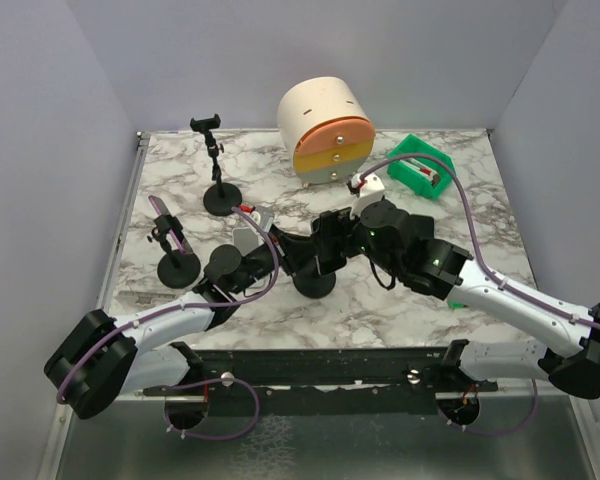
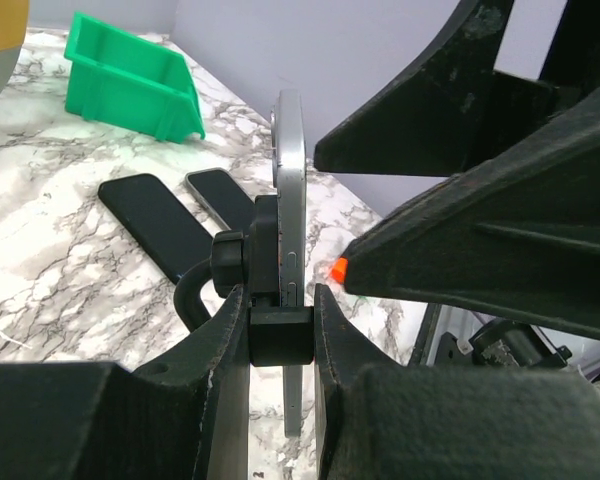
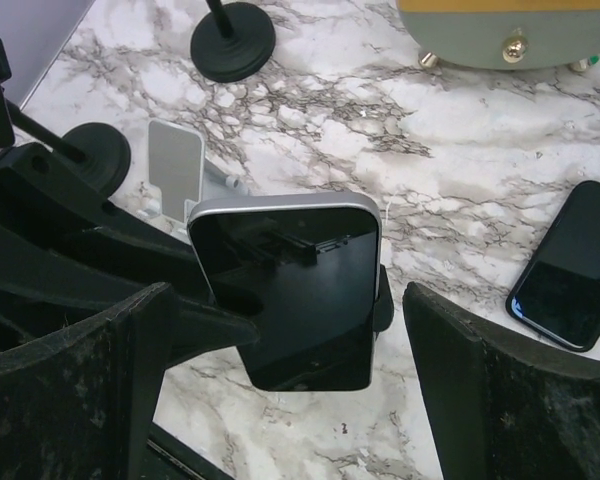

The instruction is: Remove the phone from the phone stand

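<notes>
A phone stand with round black base [image 1: 314, 286] stands front centre, largely hidden by both arms. My left gripper is shut on its phone clamp. The phone faces the right wrist camera with its dark screen and shows edge-on in the left wrist view, just beyond the left fingertips. My right gripper is open, its two fingers either side of the phone; whether they touch it cannot be told.
Loose phones [image 3: 565, 265] lie right of the stand. A green bin [image 1: 412, 175] and a white drum-shaped cabinet [image 1: 315, 112] stand at the back. Two other stands [image 1: 223, 196] are on the left.
</notes>
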